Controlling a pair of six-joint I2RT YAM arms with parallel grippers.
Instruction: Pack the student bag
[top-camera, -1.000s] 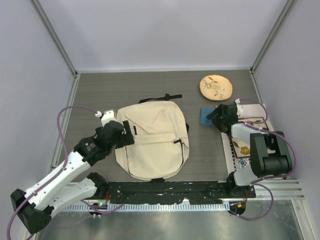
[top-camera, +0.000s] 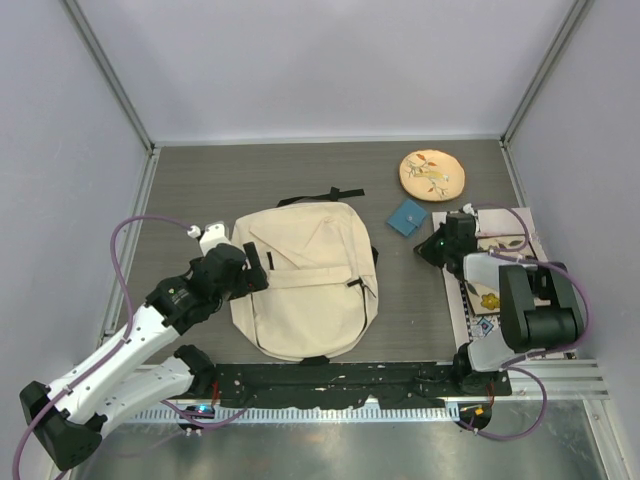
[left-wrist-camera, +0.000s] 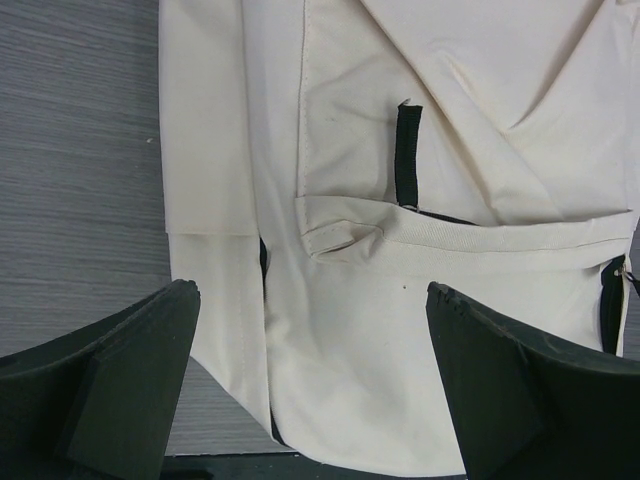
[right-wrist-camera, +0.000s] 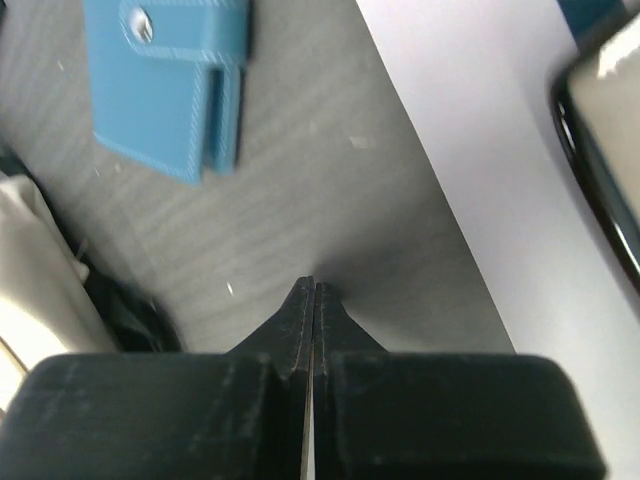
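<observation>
The cream cloth bag (top-camera: 300, 320) lies flat in the middle of the table, its pocket and zip pulls showing in the left wrist view. Over the bag's left side my left gripper (top-camera: 258, 268) hangs open, with nothing between its fingers. A small blue wallet (top-camera: 407, 217) with a snap button lies on the table right of the bag. In the right wrist view the wallet (right-wrist-camera: 170, 80) sits at upper left, apart from my right gripper. That gripper is shut over bare table, nothing visible between its fingertips.
A round cream cushion with a leaf pattern (top-camera: 432, 175) lies at the back right. Under the right arm is a white board or tray (top-camera: 455, 310) with patterned things on it, partly hidden. Bare table lies between bag and board.
The fingers of my right gripper closed without getting hold of the blue wallet. The blue wallet has turned and shifted slightly to the left. My right gripper touched it earlier and now stands apart, lower down and nearer me. The left arm has not moved.
</observation>
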